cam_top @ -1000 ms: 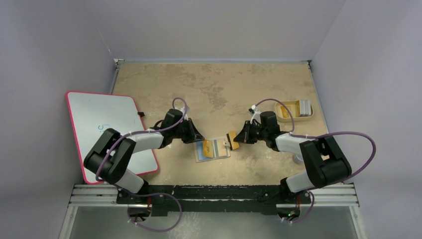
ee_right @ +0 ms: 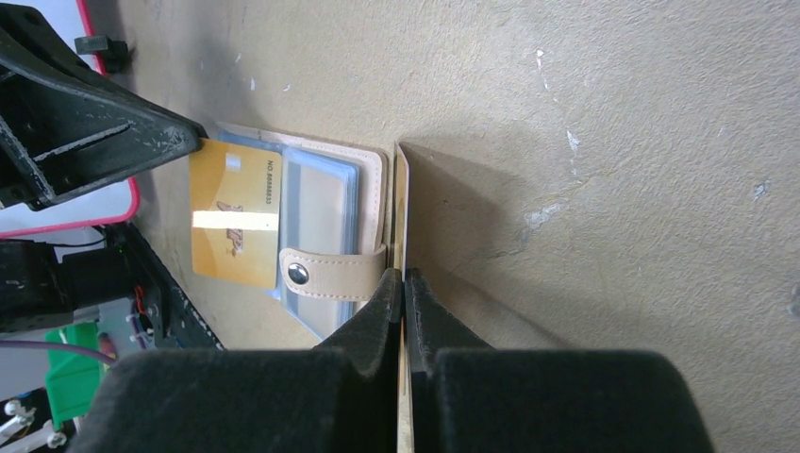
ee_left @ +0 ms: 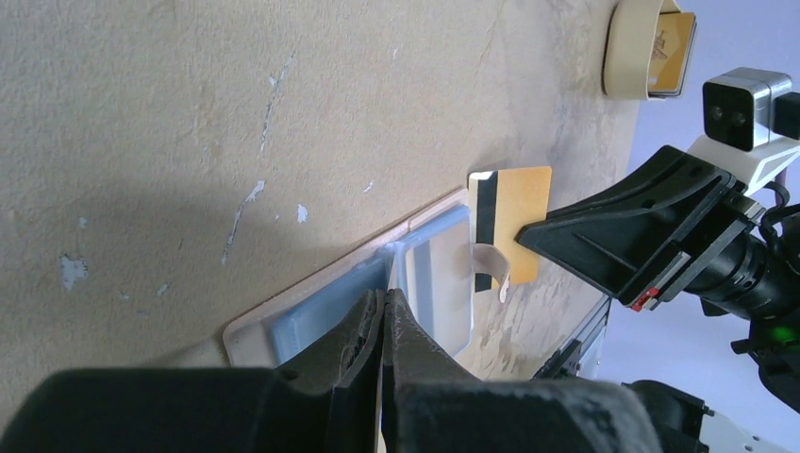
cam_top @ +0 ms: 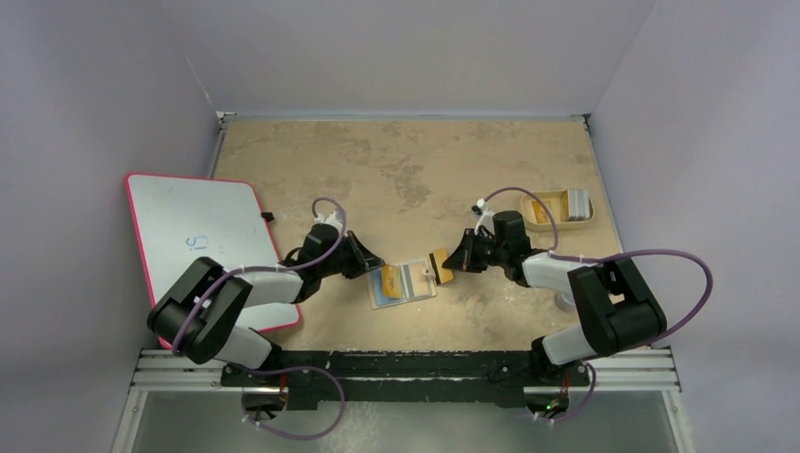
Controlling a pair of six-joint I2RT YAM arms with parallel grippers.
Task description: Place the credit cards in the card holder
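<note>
The card holder (cam_top: 418, 290) lies open on the table, with clear sleeves and a beige snap strap (ee_right: 332, 276). A gold card (ee_right: 236, 203) stands tilted over its left part. My left gripper is shut on that card's upper corner; in its own view the card is nearly edge-on. At the holder's right side, my right gripper is shut on a second gold card (ee_left: 514, 225) with a black stripe. That card looks edge-on in the right wrist view and stands beside the strap. How deep the left card sits in a sleeve cannot be told.
A cream box (cam_top: 558, 225) with more cards stands at the back right. To the left lies a white board (cam_top: 203, 250) with a pink rim. Behind the holder the table (cam_top: 396, 165) is bare.
My left gripper has shifted and tilted slightly, its wrist coming a little toward the front, and the card in it has moved slightly left. The right arm holds still.
</note>
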